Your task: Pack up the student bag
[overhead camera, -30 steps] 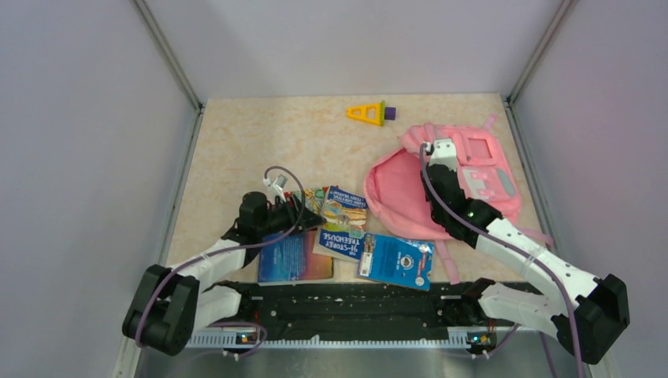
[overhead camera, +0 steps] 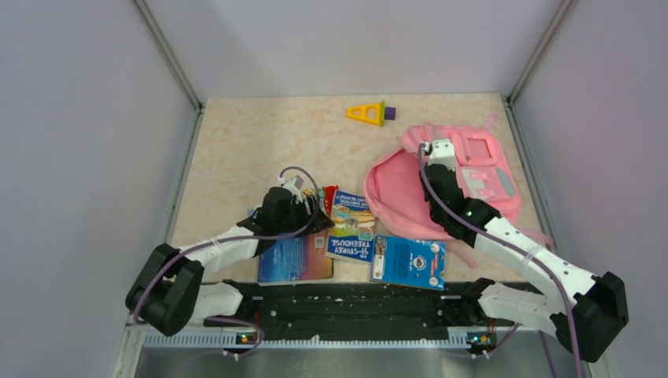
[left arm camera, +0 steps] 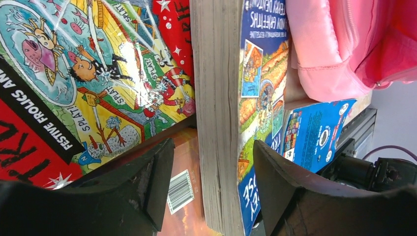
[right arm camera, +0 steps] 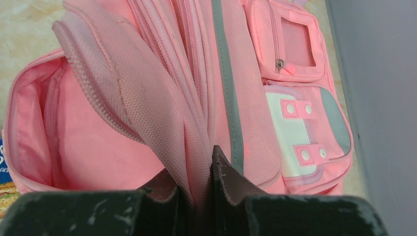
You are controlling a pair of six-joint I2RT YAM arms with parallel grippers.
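Observation:
The pink backpack (overhead camera: 402, 206) lies open at the right. My right gripper is shut on its pink fabric flap (right arm camera: 142, 98). My left gripper stands open low over the books, its fingertips either side of the thick page edge of the Treehouse book (overhead camera: 351, 244), seen upside down in the left wrist view. A red, colourful book (left arm camera: 118, 73) lies to its left, an orange-blue book (overhead camera: 287, 264) below, and a blue book (overhead camera: 408, 264) beside the backpack.
A yellow triangular toy (overhead camera: 364, 113) with a purple end lies at the back. The back left of the table is clear. Side walls bound the table.
Since a second ago my left gripper moved slightly right, and the Treehouse book and blue book shifted rightward. My right gripper has stayed in place.

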